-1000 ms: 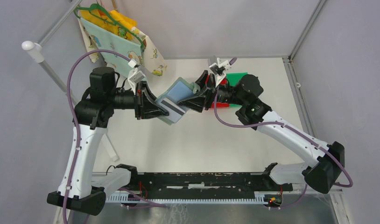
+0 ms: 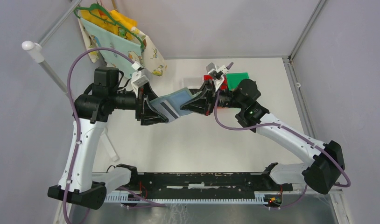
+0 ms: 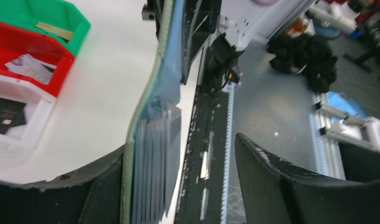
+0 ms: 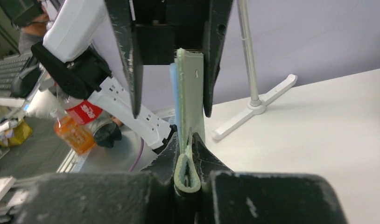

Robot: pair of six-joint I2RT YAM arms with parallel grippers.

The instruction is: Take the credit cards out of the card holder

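Note:
The card holder (image 2: pixel 181 97), light blue with a pale green edge, is held in the air between both arms. My right gripper is shut on its edge, pinching the pale fold. A grey card with a dark stripe (image 2: pixel 170 110) shows on the face nearest the left arm. In the left wrist view, several card edges (image 3: pixel 153 168) stand side by side inside the holder's pale rim (image 3: pixel 139 121). My left gripper is open around this end, with the holder closer to one finger (image 3: pixel 97 191) and a wide gap to the other.
Behind the right gripper on the table are a green box (image 3: pixel 52 16), a red box (image 3: pixel 27 51) with papers inside, and a white box (image 3: pixel 41 114) holding something dark. A white stand (image 4: pixel 256 109) is at the left side. The front table middle is clear.
The holder has turned between the arms and lies more level across the top view. Its left end now reaches deeper between the left gripper's fingers. The right gripper keeps its hold.

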